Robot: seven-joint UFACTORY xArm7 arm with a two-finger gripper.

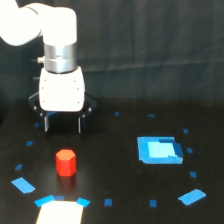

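Note:
My white gripper hangs at the upper left of the camera view, its dark fingers apart and pointing down, with nothing visible between them. Below it, a little to the right, a red hexagonal block rests on the black table. At the right lies a shallow blue square tray with a white inner square.
A pale object is cut off at the bottom left edge. Small blue tape marks are scattered over the table. The middle of the table is clear, and a dark curtain hangs behind.

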